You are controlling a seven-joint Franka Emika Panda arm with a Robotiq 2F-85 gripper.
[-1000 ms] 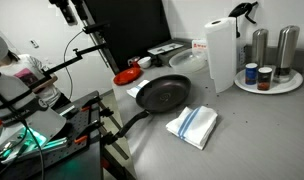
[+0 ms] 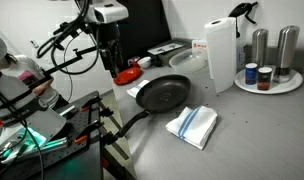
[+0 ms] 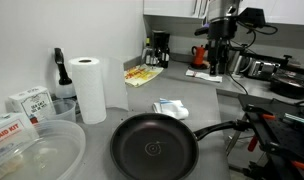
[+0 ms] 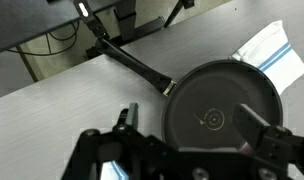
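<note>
A black frying pan (image 2: 164, 93) rests on the grey counter, its handle (image 2: 128, 127) pointing toward the counter's edge by the robot. Beside it lies a folded white towel with blue stripes (image 2: 194, 126), also partly visible at the lower left of the wrist view. Above the counter hangs my gripper, open, its dark fingers (image 4: 123, 125) spread apart. The pan (image 4: 210, 112) appears below and between them in the wrist view, and no object is held.
A paper towel roll (image 2: 221, 56) stands behind the pan. Shakers and jars occupy a white tray (image 2: 250, 87) at the back right. A clear plastic container (image 3: 40, 158) and a red bowl (image 2: 127, 75) are nearby. The front right counter is clear.
My arm has come down and to the right, from high at the left edge to nearer the pan. Pan and towel have stayed in place.
</note>
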